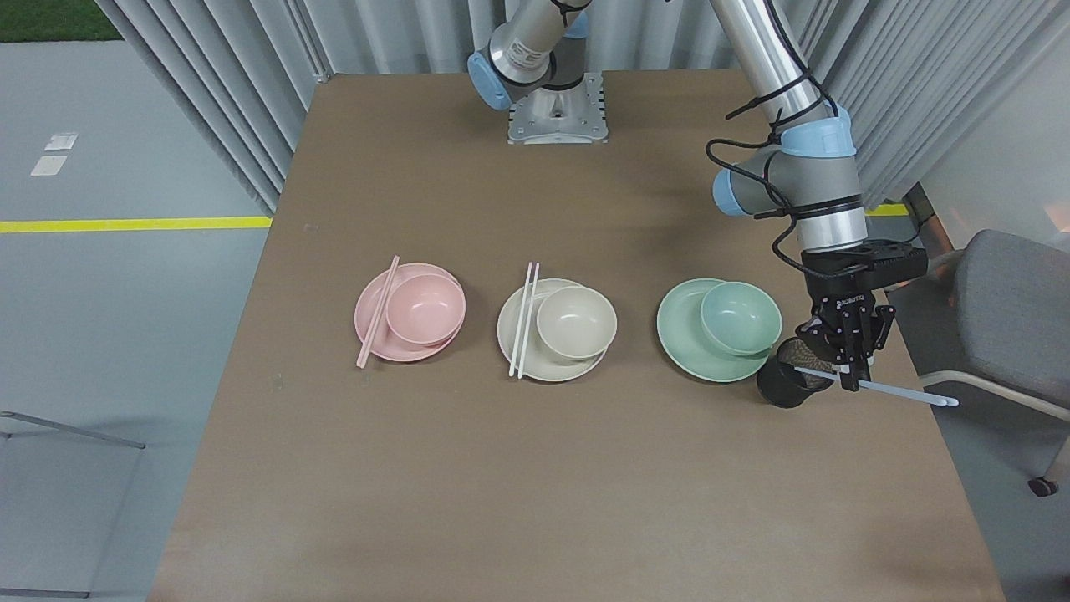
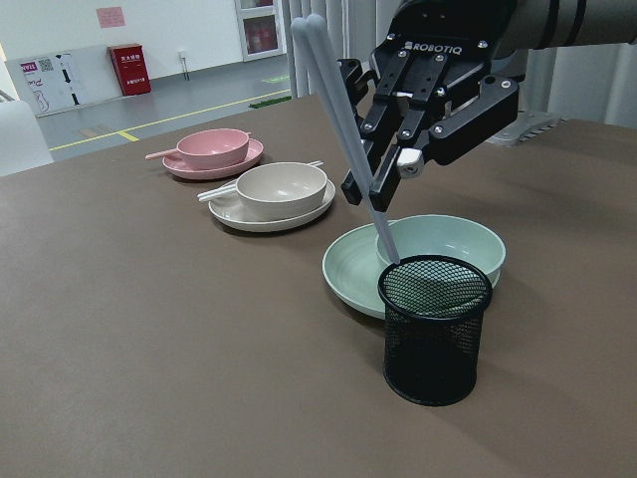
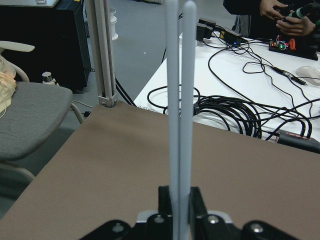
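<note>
My gripper [image 1: 850, 373] is shut on a pair of pale blue-grey chopsticks [image 2: 338, 110], held slanting just above the rim of a black mesh cup [image 2: 431, 349] at the table's right. In the wrist view the chopsticks [image 3: 185, 125] run upright between the fingers. The green plate [image 1: 687, 336] with its green bowl [image 1: 740, 316] stands beside the cup, no chopsticks on it.
A white plate with bowl [image 1: 577, 321] and chopsticks, and a pink plate with bowl [image 1: 424, 306] and chopsticks, stand to the left. My own arm [image 1: 527, 55] is at the back. The front of the table [image 1: 562, 482] is clear.
</note>
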